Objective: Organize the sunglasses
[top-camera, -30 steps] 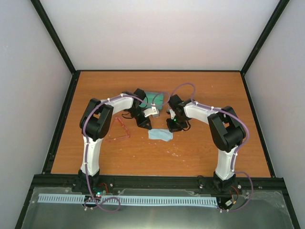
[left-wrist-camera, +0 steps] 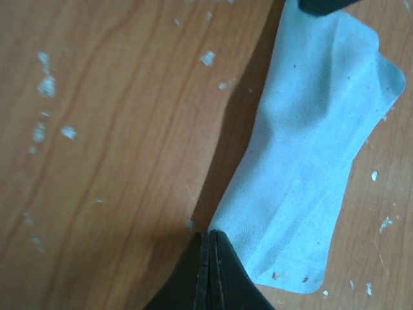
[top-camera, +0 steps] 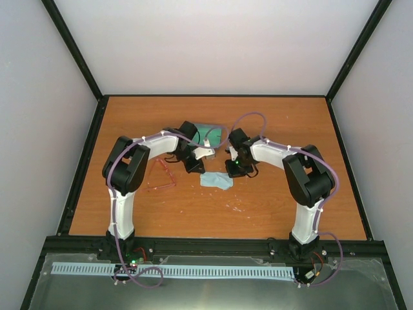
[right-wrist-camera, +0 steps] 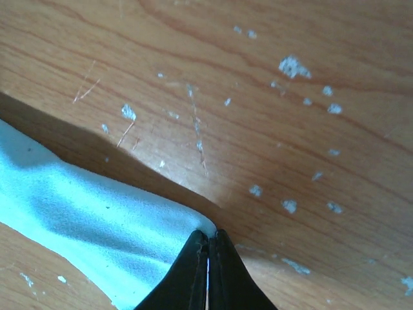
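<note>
A light blue cloth is stretched between the two grippers, its back edge raised off the wooden table. In the left wrist view the left gripper is shut at one corner edge of the cloth; whether fabric is between its fingertips is hard to tell. In the right wrist view the right gripper is shut on the rounded corner of the cloth. Red-pink sunglasses lie open on the table left of the cloth, partly hidden by the left arm.
A green case-like object sits behind the grippers, partly hidden by them and the hoses. The table front and both outer sides are clear, apart from the arms.
The left gripper and arm have shifted very slightly left, and the cloth with them. The right arm is nearly unchanged.
</note>
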